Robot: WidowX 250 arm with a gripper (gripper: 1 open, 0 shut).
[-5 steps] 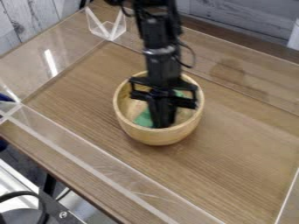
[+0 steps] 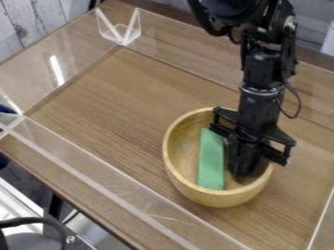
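My gripper [image 2: 248, 154] reaches down from the top of the view into the right half of a round, pale wooden bowl [image 2: 183, 166] on the wooden table. A green block [image 2: 212, 161] lies in the bowl, left of the gripper's dark fingers. The fingertips are dark and partly hidden by the gripper body, so whether they touch anything is unclear.
The wooden table [image 2: 92, 117] is clear to the left and behind the bowl. A white wire-like shape [image 2: 119, 27] sits at the back left edge. Dark cables lie at the lower left, off the table.
The arm and the bowl have moved to the right and toward the front since about a second ago. The green block now shows more fully, lying lengthwise left of the gripper.
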